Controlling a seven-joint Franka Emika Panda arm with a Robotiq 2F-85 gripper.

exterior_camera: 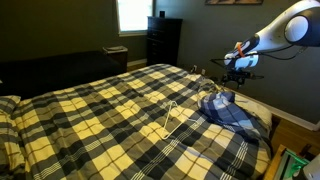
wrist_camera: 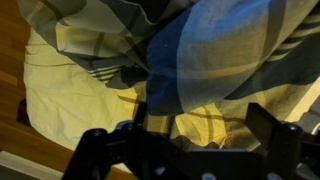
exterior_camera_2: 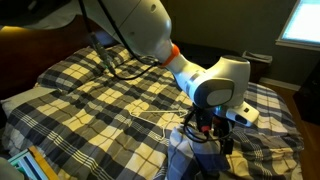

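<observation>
A yellow, white and dark plaid blanket [exterior_camera: 110, 115] covers the bed. Toward the right edge it lies bunched in a crumpled blue fold [exterior_camera: 228, 112], beside a pale sheet [exterior_camera: 256, 108]. Above that fold hangs my gripper [exterior_camera: 238, 79], pointing down. In the wrist view the gripper has its fingers wide apart, open and holding nothing. The folded cloth [wrist_camera: 190, 65] spreads below and ahead of them, with the pale underlayer [wrist_camera: 65, 90] at the left. Whether any fingertip touches the cloth cannot be made out.
A thin white hanger-like frame [exterior_camera: 172, 121] lies on the blanket's middle. Dark drawers [exterior_camera: 164, 40] stand at the back, near a bright window [exterior_camera: 135, 15]. Wooden floor [exterior_camera: 298, 137] shows beyond the bed's right edge.
</observation>
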